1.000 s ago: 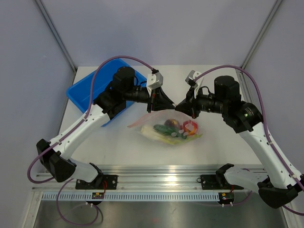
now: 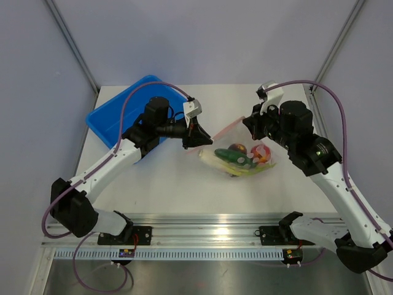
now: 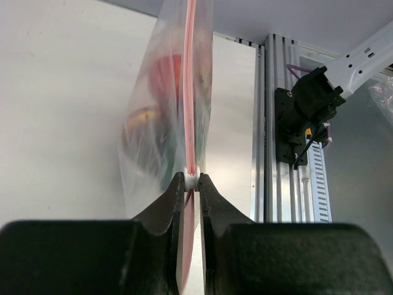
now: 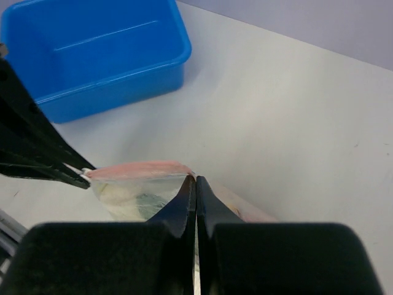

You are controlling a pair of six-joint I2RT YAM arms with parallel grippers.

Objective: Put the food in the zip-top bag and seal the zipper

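Note:
The clear zip top bag point(image 2: 212, 161) lies on the table with a green cucumber-like item point(image 2: 233, 157), a red round item point(image 2: 261, 153) and a dark round item point(image 2: 237, 148) inside. Along its mouth runs a pink zip strip point(image 3: 189, 92). My left gripper point(image 2: 210, 141) is shut on the small white zip slider point(image 3: 192, 180), partway along the strip, and a stretch of strip trails past its fingers. My right gripper is shut on the strip's far end, at the bag's corner. Between the two grippers the strip point(image 4: 144, 170) is taut.
A blue bin point(image 2: 113, 120) stands at the back left, behind my left arm. White table point(image 2: 166, 193) is bare in front of the bag and behind it. A metal rail point(image 2: 202, 219) borders the front edge.
The grippers started close together and have drawn apart. My left one has gone left and toward the front along the strip; my right one has shifted back, the bag moving right with it.

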